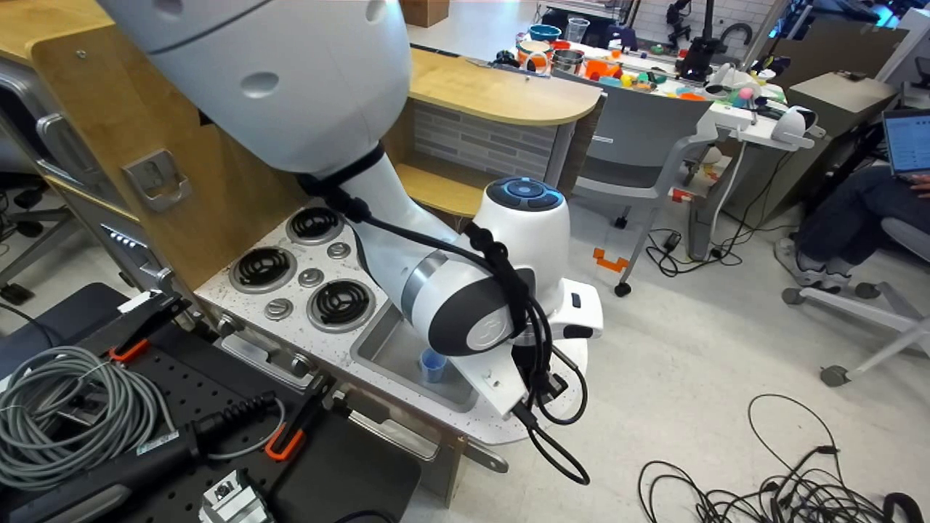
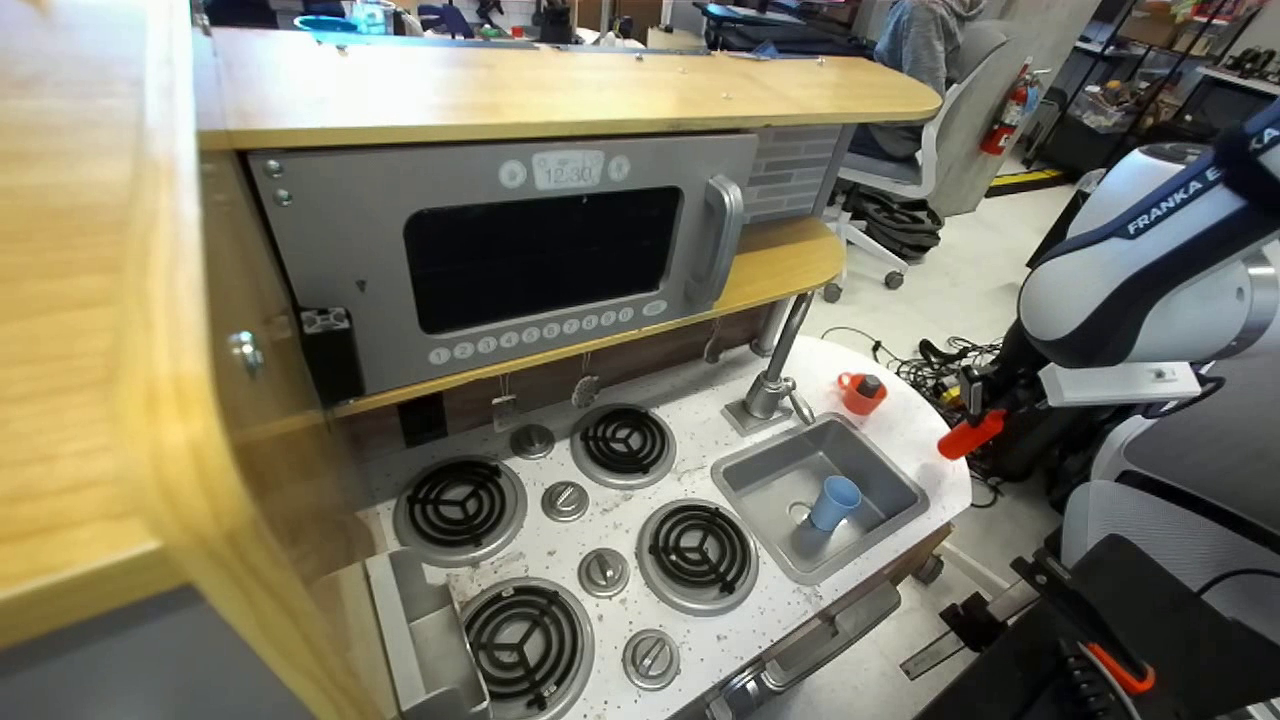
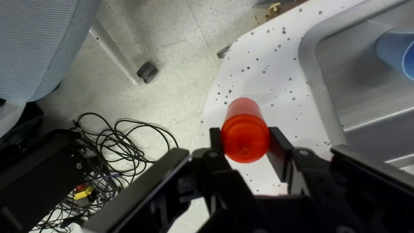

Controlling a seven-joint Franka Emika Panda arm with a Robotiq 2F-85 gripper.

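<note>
My gripper is shut on a red cylindrical object [image 3: 245,141], with a finger on either side of it. In the wrist view its round end faces the camera, over the speckled counter's rounded end. The second exterior view shows the same red cylinder [image 2: 969,436] tilted beside the counter's right edge; its clearance from the surface is hard to judge. A light blue cup [image 2: 835,502] stands in the grey sink [image 2: 786,458]. Behind the sink's right side, a red mug [image 2: 859,396] holds something dark. In the first exterior view the arm hides the fingers.
A grey faucet [image 2: 768,390] rises behind the sink. Stove burners [image 2: 696,546] and knobs fill the counter to its left, below a toy microwave [image 2: 516,252]. Past the rounded edge lie open floor and loose black cables [image 1: 785,488].
</note>
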